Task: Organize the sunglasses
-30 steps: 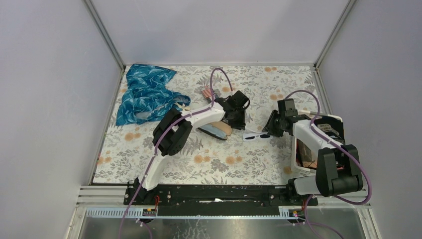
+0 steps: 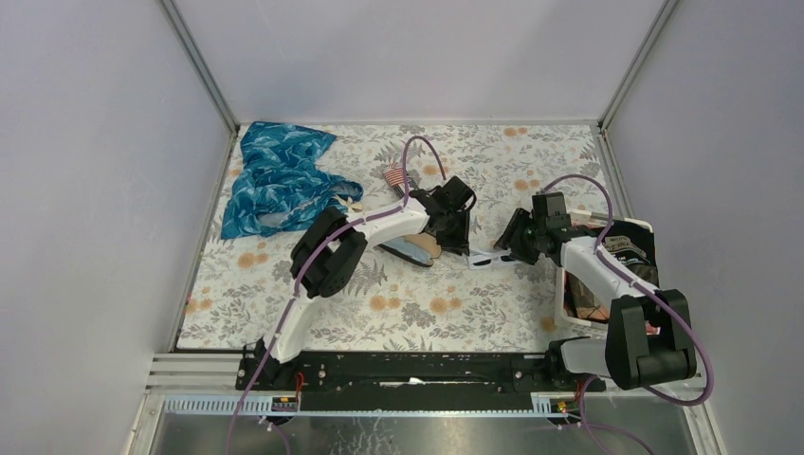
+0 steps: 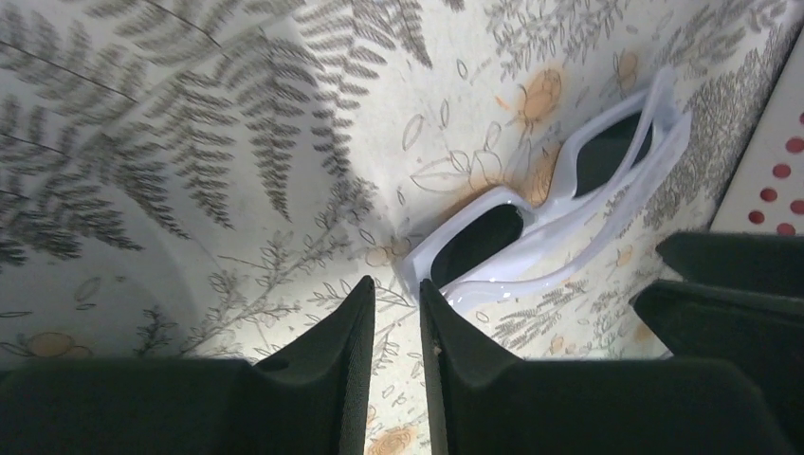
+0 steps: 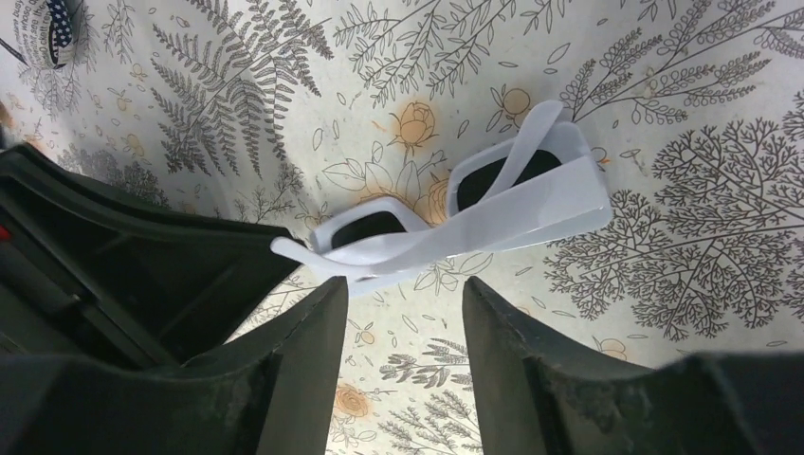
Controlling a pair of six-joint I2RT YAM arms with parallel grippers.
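A pair of white sunglasses (image 2: 482,261) with dark lenses rests on the patterned cloth, between my two grippers. In the left wrist view the sunglasses (image 3: 559,223) lie with their temples folded over the frame. My left gripper is open by a narrow gap, its tips by the near lens end, nothing visible between them. From the right wrist view, the sunglasses (image 4: 531,213) stretch ahead of my right gripper, which stands open more widely. One temple end reaches close to its left finger (image 4: 318,327); whether they touch I cannot tell.
A crumpled blue bag (image 2: 284,180) lies at the back left. An open glasses case, tan (image 2: 425,243) and blue-grey (image 2: 406,252) inside, sits under the left arm, a striped item (image 2: 394,177) behind. A white bin (image 2: 561,308) with dark contents stands right. The front cloth is clear.
My left gripper has come a little toward the front. My right gripper moved slightly to the front.
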